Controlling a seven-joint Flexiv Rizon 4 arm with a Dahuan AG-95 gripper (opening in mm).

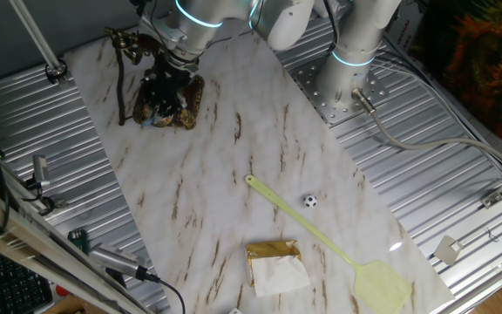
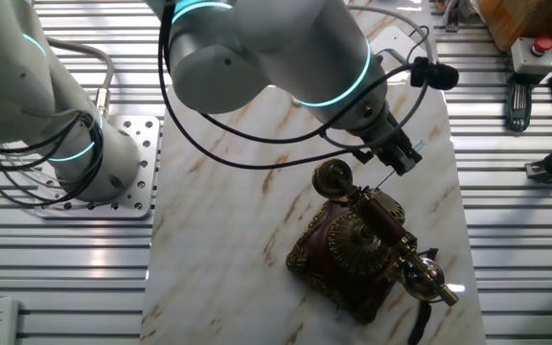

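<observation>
An ornate old-style telephone [image 2: 338, 254], dark red-brown with gold trim, stands at one end of the marble-patterned board. Its handset [image 2: 391, 225] lies across the top in exterior view 2. My gripper [image 2: 406, 161] is beside the phone there, angled down and apart from the handset in the picture. From exterior view 1 the dark gripper [image 1: 157, 103] overlaps the phone base [image 1: 187, 112] and hides much of it. Its fingers are too dark and small to show whether they are apart, or whether anything is between them.
Toward the board's other end lie a yellow-green fly swatter [image 1: 380, 286], a small black-and-white ball [image 1: 310, 201] and a gold-and-white packet [image 1: 279, 272]. The middle of the board [image 1: 207, 183] is clear. A black cord [image 1: 120, 87] hangs beside the phone.
</observation>
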